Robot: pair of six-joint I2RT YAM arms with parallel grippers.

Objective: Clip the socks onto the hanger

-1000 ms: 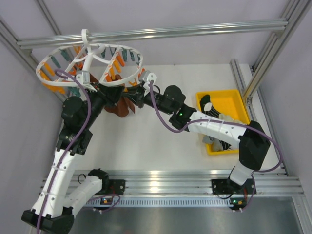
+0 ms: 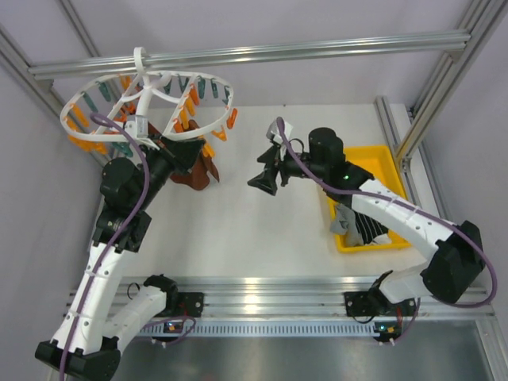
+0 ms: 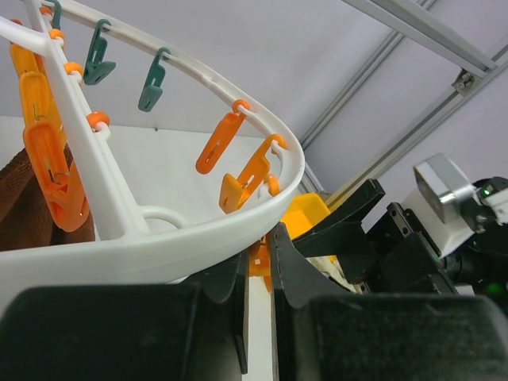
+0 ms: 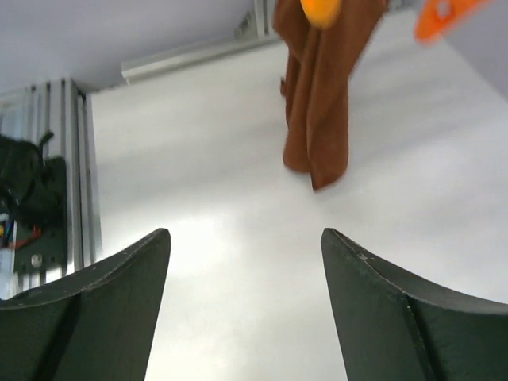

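The white round hanger (image 2: 121,136) carries orange and green clips around its ring. A brown sock (image 2: 190,176) hangs below it; the right wrist view shows the same brown sock (image 4: 317,111). At the ring's front right, my left gripper is shut on an orange clip (image 3: 255,262), mostly hidden by the ring and fingers. My right gripper (image 2: 260,171) is to the right of the hanger, apart from it. Its fingers (image 4: 131,294) are spread, with only the white table between them. Grey, striped and white socks (image 2: 369,228) lie in the yellow bin (image 2: 359,154).
A metal rail (image 2: 317,51) crosses above the table and bears the hanger. My right forearm (image 2: 389,206) passes over the bin and covers part of it. The middle of the white table (image 2: 254,230) is bare.
My right gripper has parted its fingers and drawn away to the right from the hanger, its arm coming over the bin. The left arm and the hanger look unmoved.
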